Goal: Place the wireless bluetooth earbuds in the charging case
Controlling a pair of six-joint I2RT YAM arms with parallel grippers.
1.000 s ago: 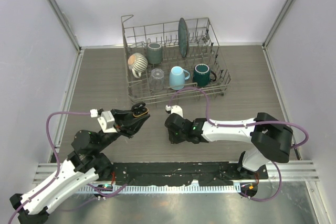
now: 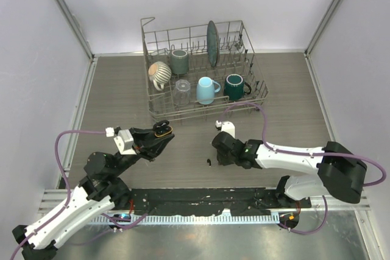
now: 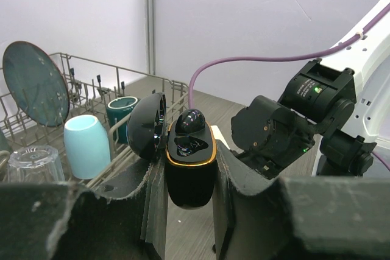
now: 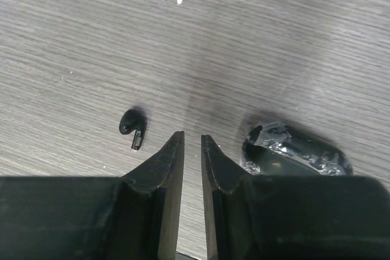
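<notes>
My left gripper (image 2: 163,131) is shut on the black charging case (image 3: 192,181), which has a gold rim and its lid (image 3: 147,126) hinged open. Inside the case, a glossy rounded black lump (image 3: 190,120), seemingly an earbud, sits at the far end; the nearer part looks like an empty recess. A black earbud (image 4: 134,127) lies on the table (image 4: 201,53), left of my right gripper. In the right wrist view, its fingertips stand slightly apart over the table, bare surface showing between them. From above, the right arm hides this gap.
A larger black hollow piece with shiny strips (image 4: 295,150) shows right of the right fingers; I cannot tell what it is. Behind both grippers stands a wire dish rack (image 2: 183,114) with cups, a glass and a plate. Open table lies between the arms.
The right arm has moved to the right, uncovering the small black earbud on the table. The left arm and the case have stayed still.
</notes>
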